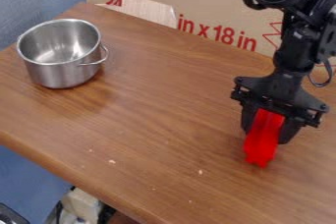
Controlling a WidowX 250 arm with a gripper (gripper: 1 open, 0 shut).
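Note:
A bright red elongated object (261, 141) stands at the right side of the wooden table, held low over or on its surface. My black gripper (268, 124) is shut on it from above, its fingers covering the top part. A steel pot (59, 63) with a wire handle sits at the back left of the table.
Cardboard (203, 2) with red printed lettering stands behind the table. A blue-grey area lies beyond the table's left edge. The middle of the table is clear.

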